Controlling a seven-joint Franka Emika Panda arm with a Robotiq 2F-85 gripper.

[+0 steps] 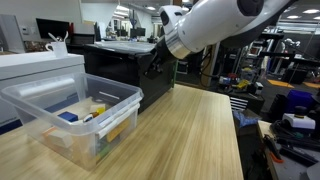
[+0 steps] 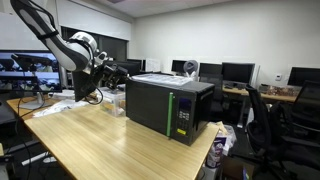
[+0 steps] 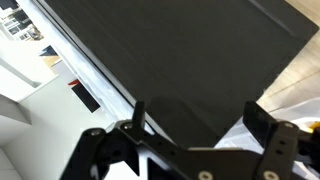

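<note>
Near the dark side of the microwave (image 1: 128, 70), my gripper (image 1: 153, 68) hangs above the table at the end of the white arm. In the wrist view the gripper is open, its two black fingers wide apart and nothing held between them. A flat dark surface of the microwave (image 3: 170, 55) fills most of that view beyond the fingers. The microwave (image 2: 150, 104), with a green strip on its front, stands on the wooden table in the second exterior view. A clear plastic bin (image 1: 75, 125) holds several small items, among them a blue one (image 1: 68, 117).
Bare wooden table (image 1: 185, 135) lies in front of the microwave and to the right of the bin. A white cabinet (image 1: 40, 67) with a mug on it stands behind the bin. Office chairs (image 2: 275, 135) are beyond the table on the right.
</note>
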